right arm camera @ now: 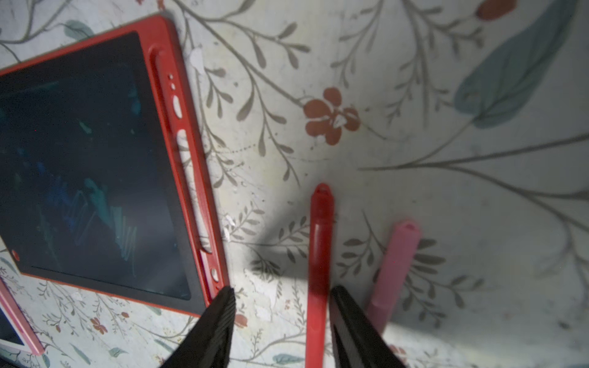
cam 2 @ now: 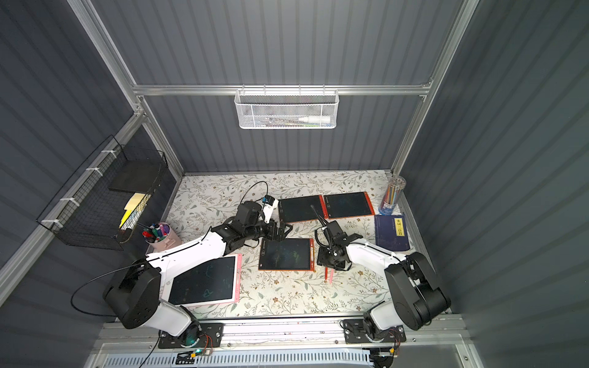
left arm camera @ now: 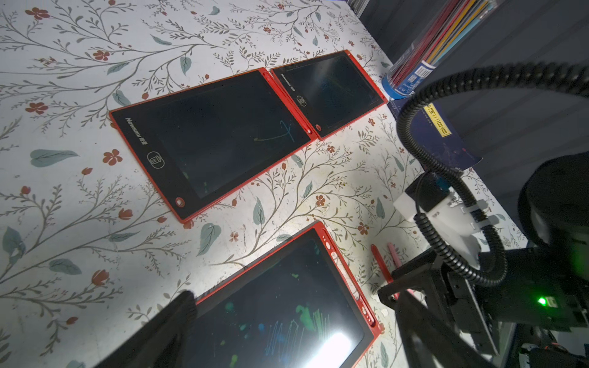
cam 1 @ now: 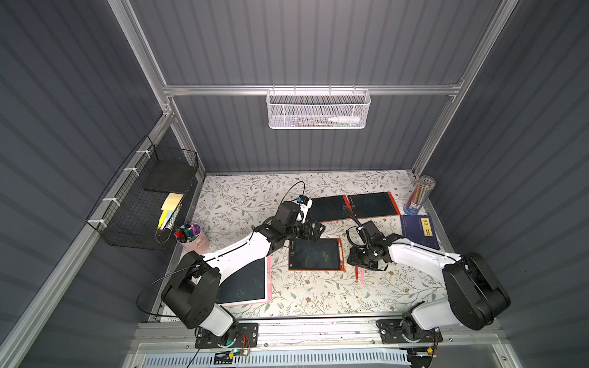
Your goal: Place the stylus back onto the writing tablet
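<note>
A red stylus [right arm camera: 319,245] lies on the table just right of the middle red-framed writing tablet [right arm camera: 92,171], whose stylus slot [right arm camera: 190,171] is empty. A pink stylus [right arm camera: 394,263] lies beside it. My right gripper is low over the red stylus, fingers part open, one on either side, with the right finger very close to it. My left gripper hangs open above the middle tablet, nothing between its blurred fingers.
Two more red tablets [cam 1: 325,209] lie behind. A pink tablet [cam 2: 202,282] is front left, a pen cup [cam 2: 163,240] at left, a clear pencil tube [cam 2: 391,196] and blue booklet [cam 2: 392,233] at right.
</note>
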